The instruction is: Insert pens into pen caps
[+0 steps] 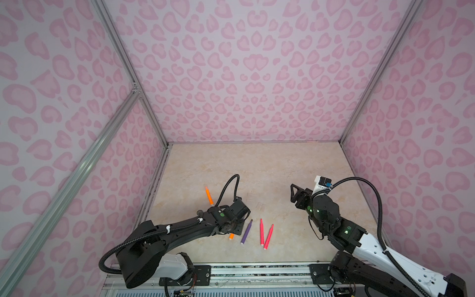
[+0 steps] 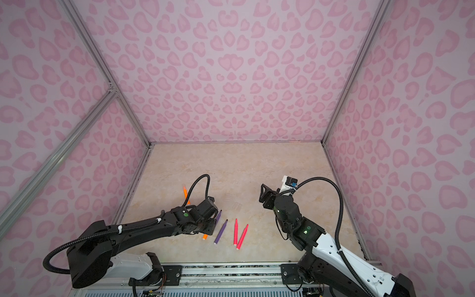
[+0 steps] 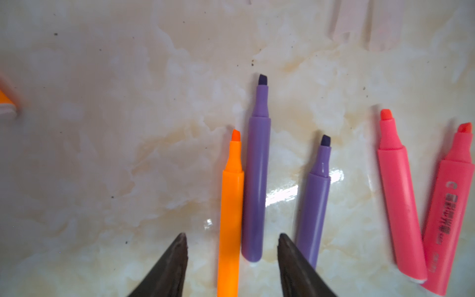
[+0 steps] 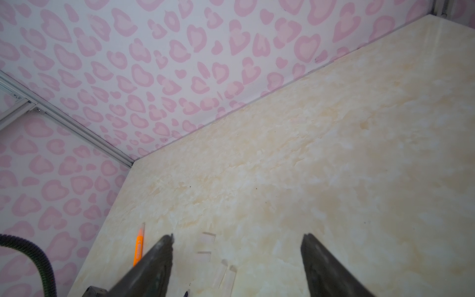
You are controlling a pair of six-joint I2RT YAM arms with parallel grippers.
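Note:
Below my open left gripper, an uncapped orange pen (image 3: 230, 222) and a purple pen (image 3: 256, 188) lie side by side, tips pointing away. Both run through the space between the spread fingers, which appear to hold neither. Just right of them rests a second purple pen (image 3: 314, 212). Two pink pens (image 3: 398, 203) (image 3: 449, 208) lie farther right, their lower ends touching or nearly so. Clear caps (image 3: 386, 24) appear at the top of the left wrist view. My right gripper stands open above the table, empty.
Another orange pen (image 1: 208, 194) lies apart, beyond the left arm. More clear pieces (image 4: 205, 237), faint against the table, lie near the caps in the right wrist view. The table's back and right side (image 4: 346, 163) are bare. Patterned walls enclose it.

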